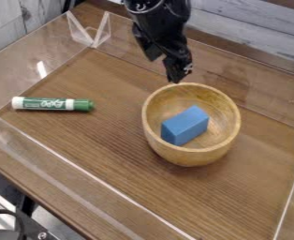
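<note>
My black gripper (161, 58) hangs over the upper middle of the table, open, with nothing visible between its fingers. It is above and behind a wooden bowl (222, 129), which holds a blue block (184, 125). A green and white marker labelled "EXPO (52, 104)" lies on the table at the left, apart from the bowl.
The wooden table (99, 169) is clear in the front, middle and right around the bowl. A pale wall or edge runs along the back. A dark cable lies at the lower left corner.
</note>
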